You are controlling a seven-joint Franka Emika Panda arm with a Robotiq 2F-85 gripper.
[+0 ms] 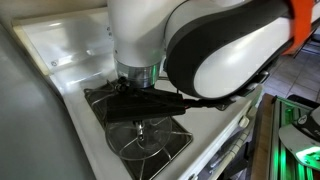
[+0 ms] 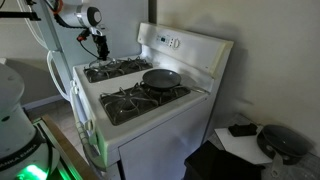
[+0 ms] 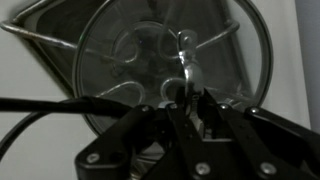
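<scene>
A round clear glass lid (image 3: 120,62) with a metal rim fills much of the wrist view, and stove grates show through it. Its shiny metal handle (image 3: 188,62) runs down to my gripper, which is shut on it. In exterior view 1 the lid (image 1: 140,148) is below the gripper, over a burner grate (image 1: 172,153); whether it touches the grate I cannot tell. Exterior view 2 has my gripper (image 2: 102,52) small, above the far-left burners, with the lid hard to make out. The fingertips are mostly hidden by the gripper's own black body in exterior view 1.
A dark frying pan (image 2: 162,79) sits on the near-side burners, its handle pointing right. The white stovetop (image 2: 122,82) is bare between the two grates. The tall back panel (image 2: 187,52) bounds the stove. Off to the right lies a dark pot (image 2: 284,142).
</scene>
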